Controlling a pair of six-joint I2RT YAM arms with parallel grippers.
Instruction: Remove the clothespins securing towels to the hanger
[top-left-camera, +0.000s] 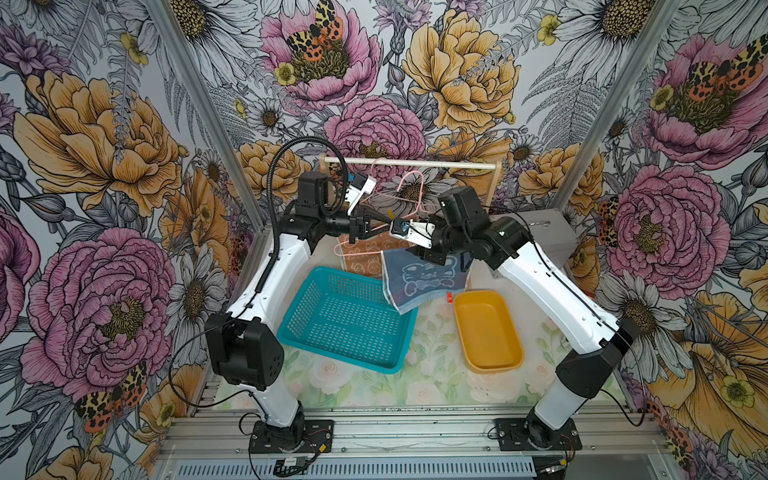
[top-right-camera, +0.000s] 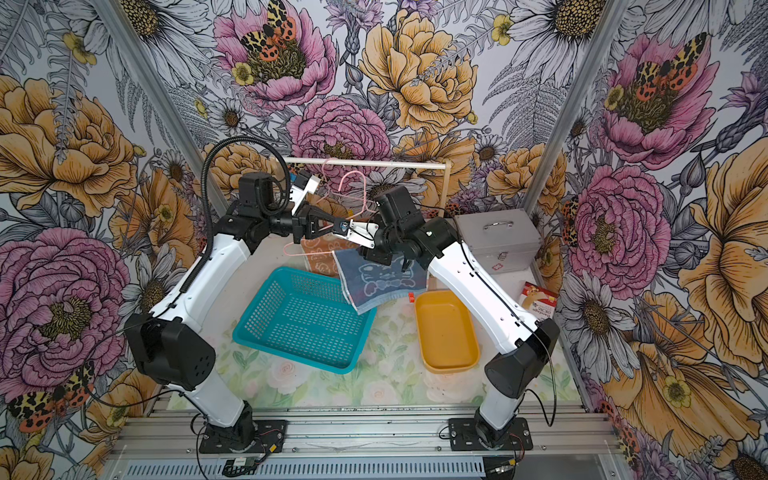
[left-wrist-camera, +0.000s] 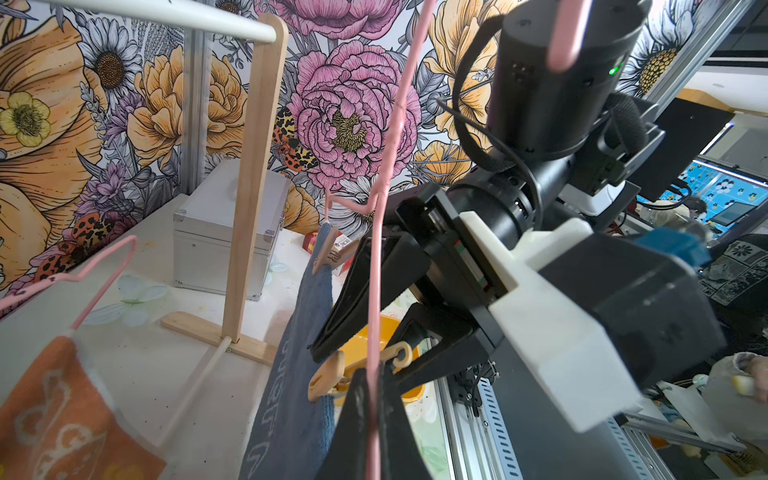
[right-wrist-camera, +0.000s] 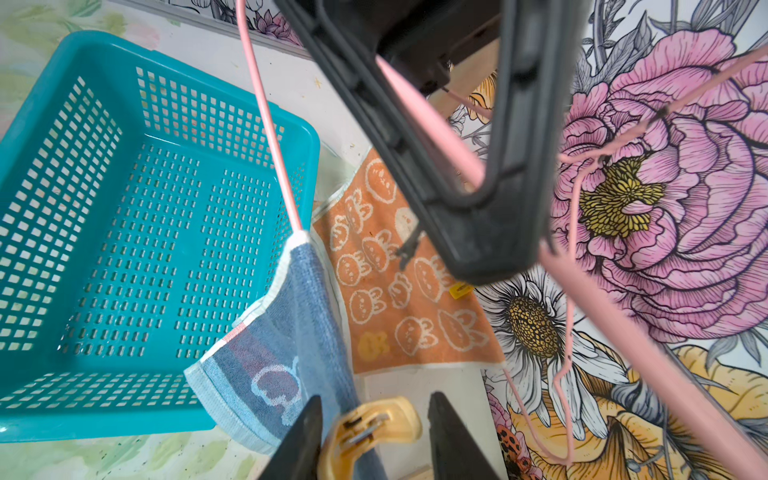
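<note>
A pink hanger on the rack holds an orange towel behind; the blue towel (top-left-camera: 424, 276) in front is on a pink hanger held in my left gripper. My left gripper is shut on the pink hanger bar, seen running up through its fingertips. My right gripper has its fingers apart around a wooden clothespin at the blue towel's edge; the left wrist view shows the same clothespin (left-wrist-camera: 326, 374) beside those fingers. A second wooden clothespin (left-wrist-camera: 328, 249) sits higher on the blue towel.
A teal basket (top-left-camera: 344, 352) stands at front centre-left, a yellow tray (top-left-camera: 488, 336) to its right. A metal box (top-right-camera: 496, 244) is at the back right, with a red packet (top-right-camera: 537, 300) before it. The rack's wooden post (left-wrist-camera: 248, 200) rises behind the towels.
</note>
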